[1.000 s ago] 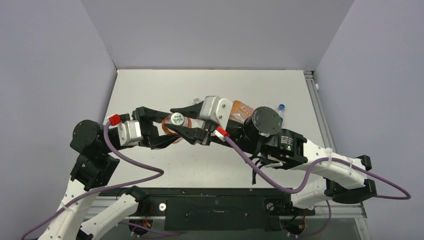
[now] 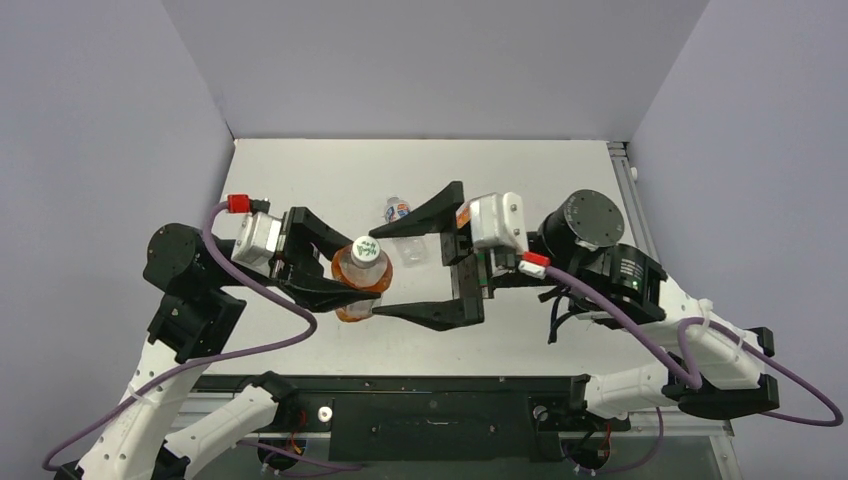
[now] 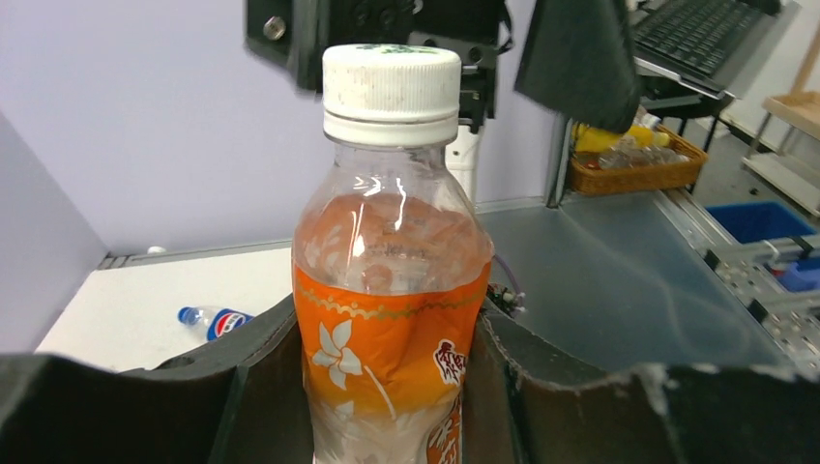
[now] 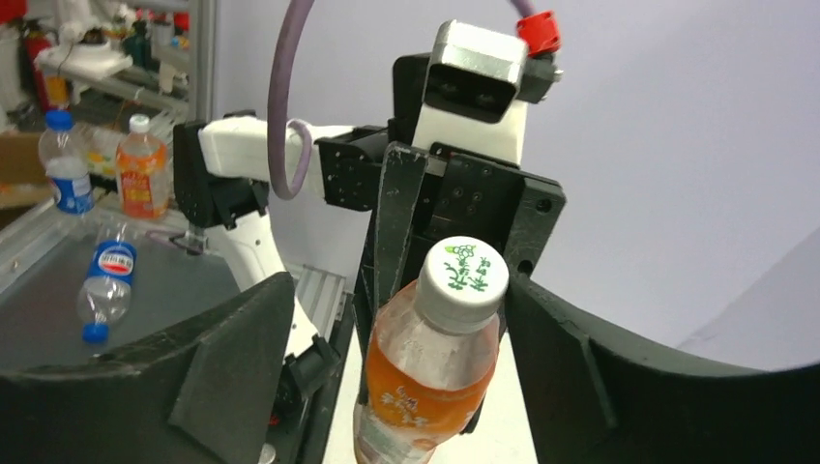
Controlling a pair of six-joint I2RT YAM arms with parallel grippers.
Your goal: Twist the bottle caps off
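A clear bottle with an orange label [image 3: 387, 338] stands nearly upright in the air, my left gripper shut on its labelled middle. On the bottle's neck sits a white cap [image 3: 391, 82] with a green print on top and a white ring beneath it. My right gripper is open, its fingers apart on both sides of the bottle's top in the right wrist view, without gripping the cap. A second clear bottle with a blue-and-red label [image 2: 397, 210] lies on the white table behind the grippers.
Part of another orange thing [image 2: 462, 214] shows behind the right gripper. The white table [image 2: 290, 180] is otherwise bare at the back and front. Outside the work area, the right wrist view shows several bottles at far left.
The right gripper has opened wide and drawn back to the right from around the cap. The left gripper and its bottle have shifted slightly rightward and toward the front.
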